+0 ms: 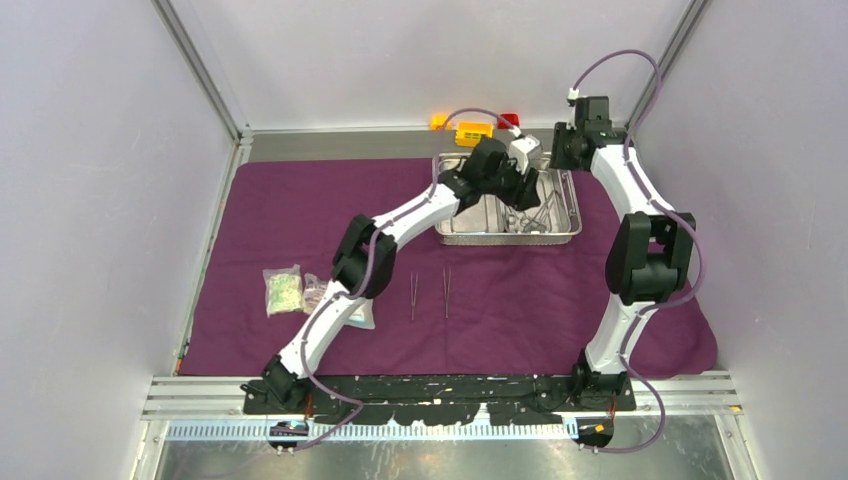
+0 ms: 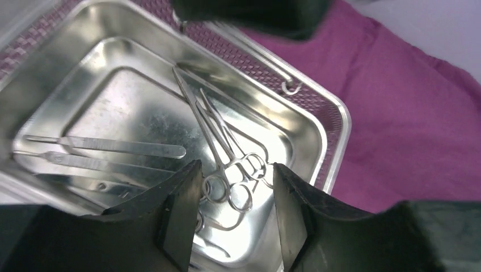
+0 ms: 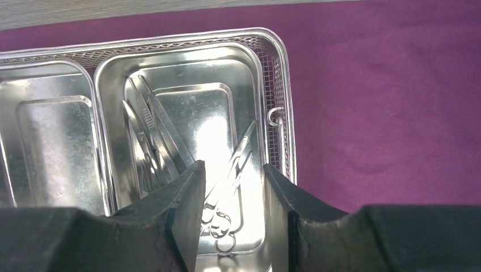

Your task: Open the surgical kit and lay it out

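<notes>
My left gripper [image 1: 529, 190] hangs over the right compartment of the wire-mesh metal tray [image 1: 508, 239], its fingers parted. Ring-handled instruments [image 2: 218, 147] lie in a crossed pile there; their handles show between my left fingers in the left wrist view, but nothing is gripped. Slim flat-handled instruments [image 2: 125, 147] rest along the compartment's other side. Above the tray's back right corner is my right gripper [image 1: 563, 147], open and empty, with the same instruments [image 3: 150, 130] below it. Two tweezers [image 1: 414, 297] lie side by side on the purple cloth.
Clear plastic bags with contents [image 1: 284, 291] lie on the cloth's left front, one partly under the left arm. Yellow blocks [image 1: 474, 134] and a red block [image 1: 508, 121] sit behind the tray. The cloth left of the tray is bare.
</notes>
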